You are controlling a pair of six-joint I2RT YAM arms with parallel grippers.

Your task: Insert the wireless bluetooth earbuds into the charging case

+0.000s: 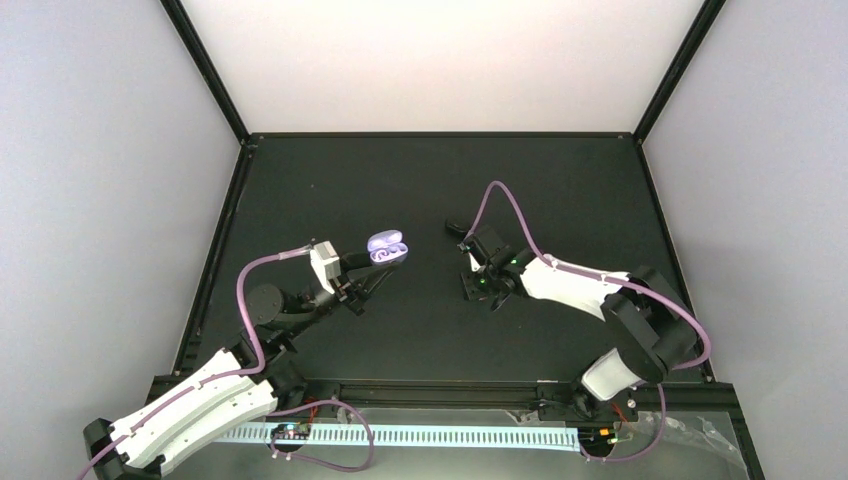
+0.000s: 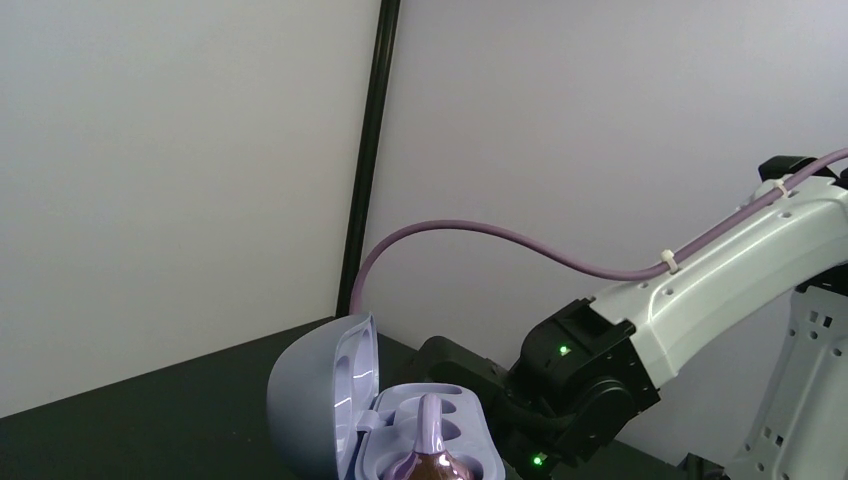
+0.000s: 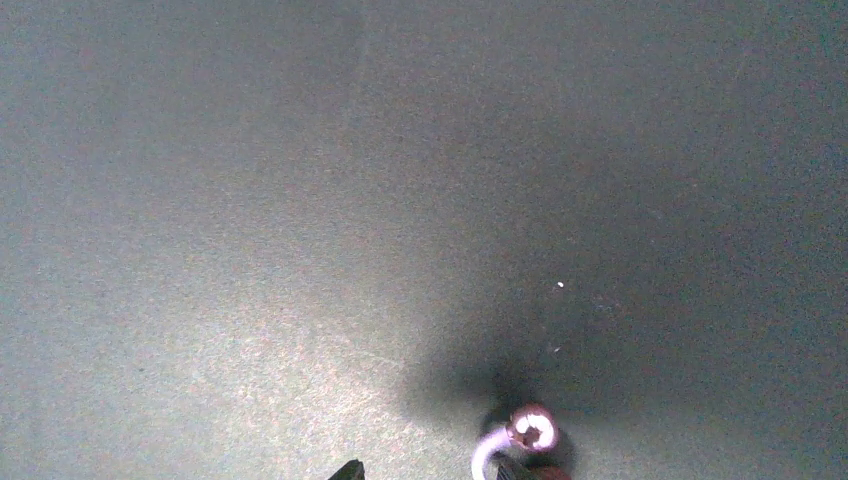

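The lilac charging case (image 1: 389, 253), lid raised, is held above the table with my left gripper (image 1: 376, 270) shut on it. In the left wrist view, a lilac stem with a glossy brown end, apparently an earbud (image 2: 429, 430), shows at the near part of the case (image 2: 478, 405); how deep it sits I cannot tell. My right gripper (image 1: 468, 287) is open and low over the table. At the bottom of the right wrist view, an earbud (image 3: 532, 428) lies on the dark surface, just ahead of the right fingertip (image 3: 512, 470). Part of it is cut off by the frame.
The arm's purple cable loops up behind the right gripper. The dark table (image 1: 420, 185) is bare at the back, and its middle between the two arms is clear.
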